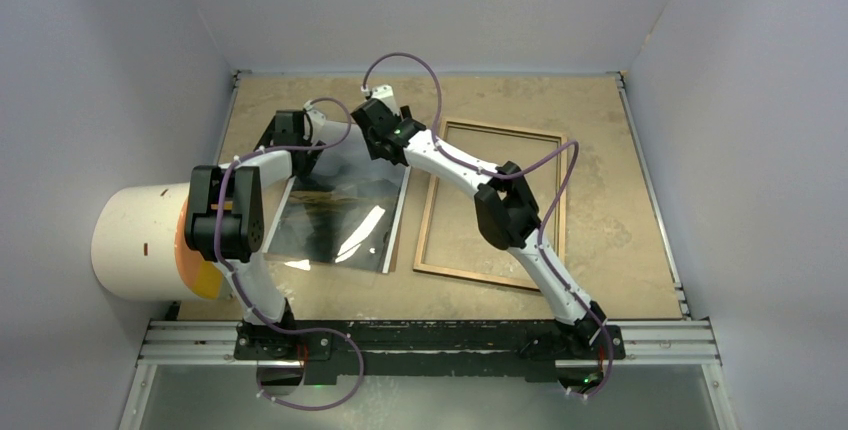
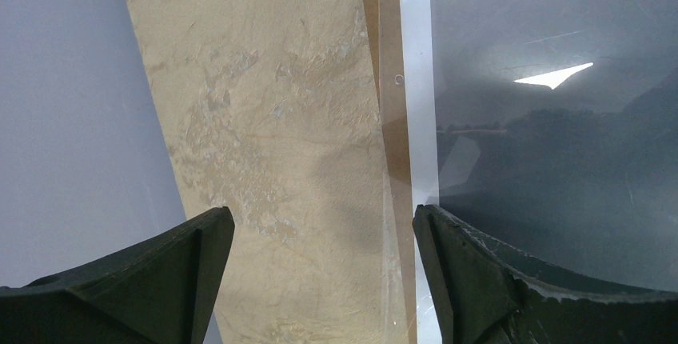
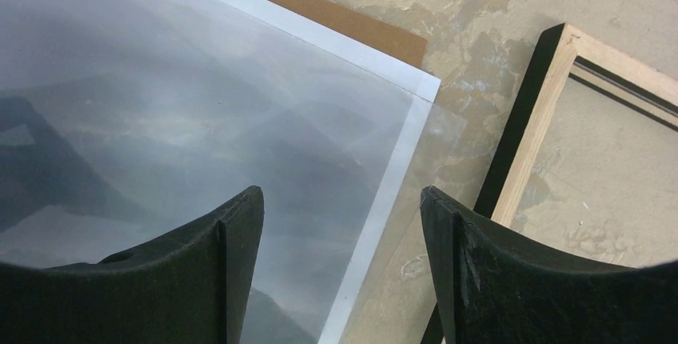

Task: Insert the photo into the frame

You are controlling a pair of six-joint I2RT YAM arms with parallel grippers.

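Note:
The photo (image 1: 335, 210) lies flat on the board with a white border, a clear sheet over it and brown backing beneath. My left gripper is open over the photo's left edge, one fingertip on or just over the white strip (image 2: 419, 144). My right gripper stands open over the upper right corner of the photo (image 3: 200, 136). The empty wooden frame (image 1: 428, 232) lies to the right, its edge (image 3: 544, 112) also in the right wrist view.
The board (image 1: 620, 230) is clear right of the frame. A white cylinder (image 1: 135, 240) lies at the left, beside the left arm. Grey walls enclose the back and sides.

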